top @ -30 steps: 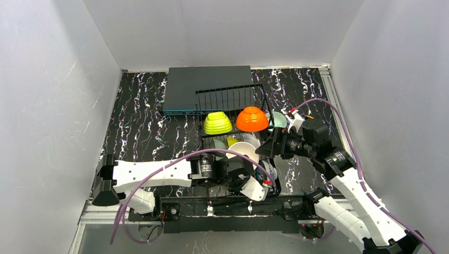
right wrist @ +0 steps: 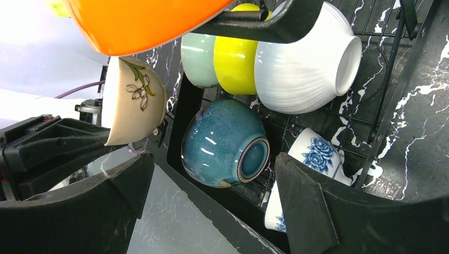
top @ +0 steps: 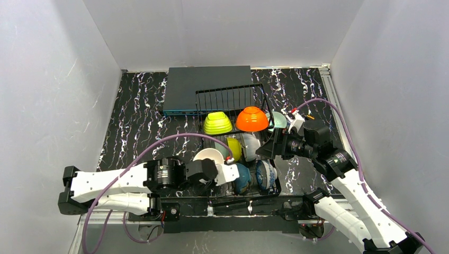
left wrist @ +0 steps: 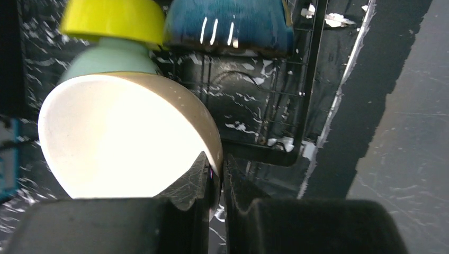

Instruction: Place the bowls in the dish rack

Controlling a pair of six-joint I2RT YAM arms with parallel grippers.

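Note:
A cream bowl (top: 208, 154) with a floral sprig on its outside hangs tilted at the rack's left side. My left gripper is shut on its rim; the bowl (right wrist: 138, 100) is held above the lower tier. In the black dish rack (top: 231, 89), the lower tier bears a teal-blue bowl (right wrist: 225, 140), blue-flowered white ware (right wrist: 316, 154), a white bowl (right wrist: 307, 63), a yellow bowl (right wrist: 233, 64) and a pale green bowl (right wrist: 199, 59), lying on their sides. My right gripper stands open, nothing between its fingers, over the rack's right side.
Upper tier: a lime-green bowl stack (top: 217, 123) and an orange bowl (top: 252, 119). A pale green bowl (top: 278, 120) shows right of the rack. Behind lies a dark flat box (top: 207, 80). Bare rack wires (left wrist: 265, 111) show at the lower tier's front left corner.
My left arm has drawn leftward with the cream bowl, from over the rack's middle to its left side, uncovering the teal and yellow bowls. The right arm stays still.

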